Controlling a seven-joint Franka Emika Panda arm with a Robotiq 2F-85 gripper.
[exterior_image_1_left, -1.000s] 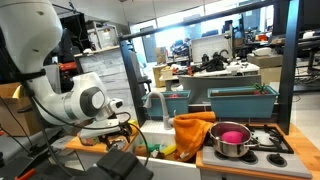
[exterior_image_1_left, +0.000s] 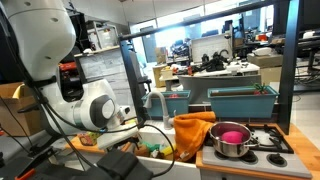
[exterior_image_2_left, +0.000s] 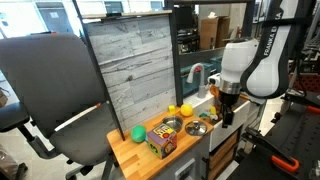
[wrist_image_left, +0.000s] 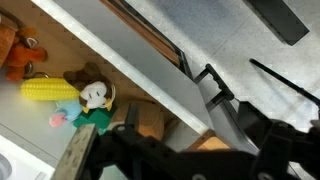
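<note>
In the wrist view my gripper shows at the bottom with its dark fingers wide apart; no object shows held between them. A black bar-like handle (wrist_image_left: 216, 86) lies just beyond the gap, beside a long pale panel edge (wrist_image_left: 150, 75). Left of that edge sit a yellow corn toy (wrist_image_left: 52, 89), a brown-and-white plush toy (wrist_image_left: 92, 88) and a brown rounded object (wrist_image_left: 140, 122). From the second exterior view, the gripper (exterior_image_2_left: 240, 112) hangs low at the counter's front side. The first exterior view leaves its fingertips unclear behind the dark foreground.
A silver pot (exterior_image_1_left: 230, 139) with something pink inside stands on the stove at right. An orange cloth (exterior_image_1_left: 193, 132) drapes beside the sink faucet (exterior_image_1_left: 163, 108). In the second exterior view, metal bowls (exterior_image_2_left: 196, 128) and a colourful box (exterior_image_2_left: 161, 140) occupy the wooden counter.
The white arm has shifted slightly right and lower in the first exterior view. The pot, cloth and other counter objects stay where they were.
</note>
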